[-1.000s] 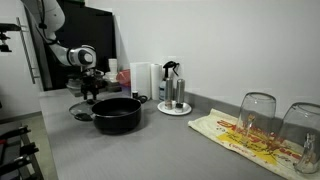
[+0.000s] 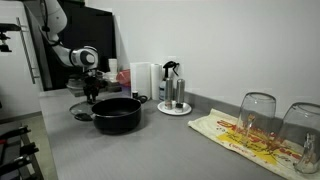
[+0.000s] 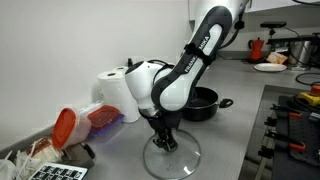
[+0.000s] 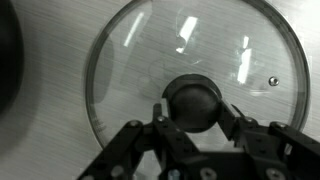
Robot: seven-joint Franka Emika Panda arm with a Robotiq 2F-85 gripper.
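A round glass lid (image 4: 125,75) with a metal rim and a black knob (image 4: 192,103) lies on the counter. My gripper is over the knob, its fingers apart on either side of it in the wrist view. Whether they press on the knob is not clear. In exterior view 2 the lid (image 3: 185,165) lies beneath the gripper (image 3: 165,146), whose tips hide the knob. Beside the lid stands a black pot (image 2: 118,118), uncovered, also seen as the pot (image 3: 205,104) behind the arm.
White paper rolls (image 3: 115,90) and a red container (image 3: 72,128) stand near the arm. Along the wall are a plate (image 2: 174,108) with bottles, and two upturned glasses (image 2: 257,112) on a yellow-patterned cloth (image 2: 222,128). The counter's front middle (image 2: 150,155) is clear.
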